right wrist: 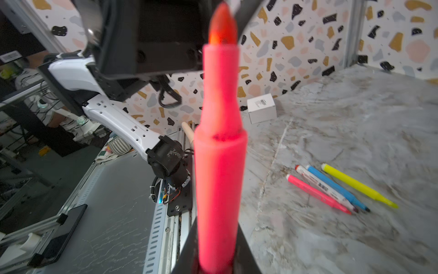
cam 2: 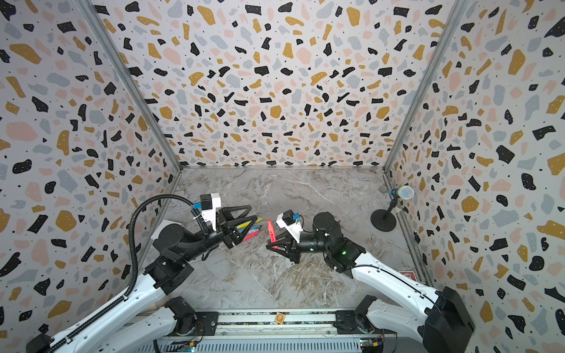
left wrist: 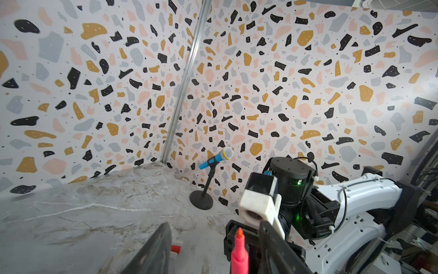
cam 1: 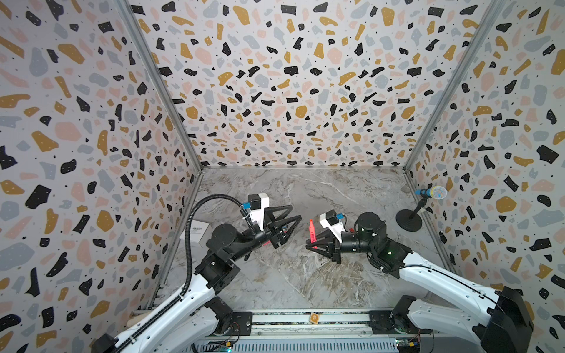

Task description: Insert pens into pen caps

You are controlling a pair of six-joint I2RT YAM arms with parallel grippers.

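Observation:
A pink marker pen [cam 1: 312, 228] stands upright with my right gripper [cam 1: 311, 244] shut on its lower part. In the right wrist view its bare orange-red tip [right wrist: 223, 28] points up, and no cap sits over it. My left gripper [cam 1: 295, 214] hangs open to the left of the pen, apart from it. Nothing shows between its fingers; the pen's tip shows beyond them in the left wrist view. I cannot make out a loose cap for this pen.
A pink marker [right wrist: 319, 195], a white one, a blue one [right wrist: 335, 186] and a yellow one [right wrist: 360, 184] lie together on the table. A small red item [left wrist: 175, 248] lies beyond my left fingers. A white box [right wrist: 262, 108] and a microphone stand [cam 1: 409, 220] sit at the sides.

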